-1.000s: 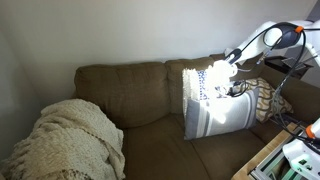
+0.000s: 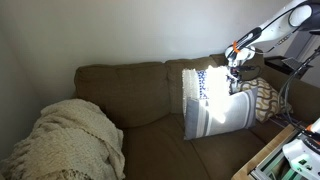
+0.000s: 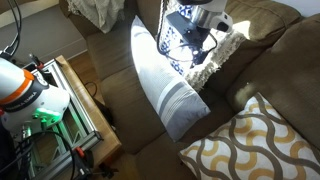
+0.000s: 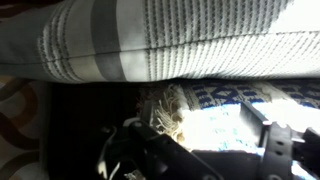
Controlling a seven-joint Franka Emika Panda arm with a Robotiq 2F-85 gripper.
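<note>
My gripper (image 2: 233, 77) is at the back of the sofa's right end, above the patterned cushions. In the second exterior view the gripper (image 3: 199, 44) hangs over a blue-and-white patterned throw (image 3: 186, 69), beside the upper edge of the striped cushion (image 3: 165, 88). From the wrist, the dark fingers stand apart at the bottom, and the throw (image 4: 220, 97) with its fringe shows between and beyond them. Across the top of that view runs the striped cushion (image 4: 200, 35). Nothing can be seen held; bright glare hides part of the throw.
A cushion with yellow and grey waves (image 3: 250, 145) leans on the sofa at its right end. A cream knitted blanket (image 2: 68, 143) covers the left end. The sofa's middle seat (image 2: 155, 145) is clear.
The arm and gripper have shifted to the right over the last second, staying near the back of the sofa. Cushions and blanket look unmoved.
</note>
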